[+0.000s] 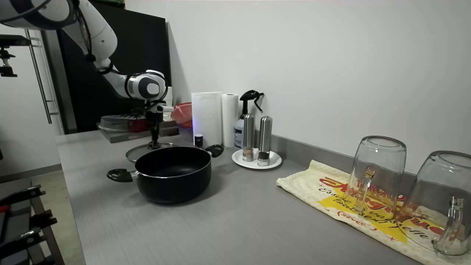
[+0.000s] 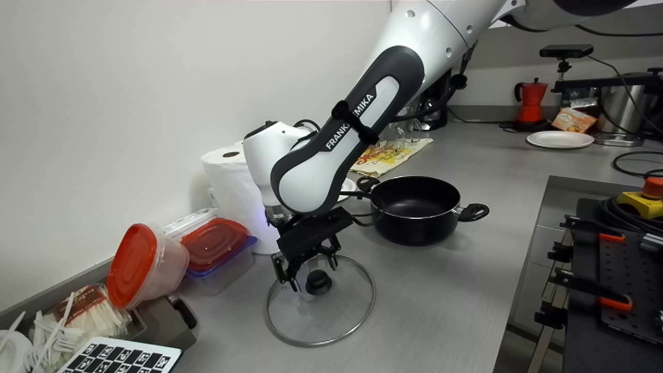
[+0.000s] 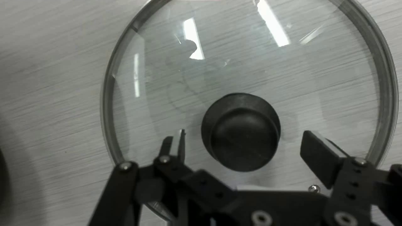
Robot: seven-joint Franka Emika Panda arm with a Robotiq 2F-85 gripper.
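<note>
A glass lid (image 2: pixel 342 314) with a steel rim and a black knob (image 3: pixel 244 135) lies flat on the grey counter. Just over it, my gripper points down with its fingers open. In the wrist view the knob shows between the two fingers, slightly beyond their tips, with clear space on either side. Nothing is held. Beside the lid stands a black two-handled pot (image 1: pixel 174 187), uncovered and looking empty. From exterior view 1 the pot hides part of the lid.
Paper towel rolls (image 1: pixel 206 117) and a white plate (image 1: pixel 238 155) with two grinders line the wall. Red-lidded containers (image 2: pixel 214 245) sit close to the lid. Upturned glass mugs (image 1: pixel 375 172) rest on a cloth. Counter in front of the pot is clear.
</note>
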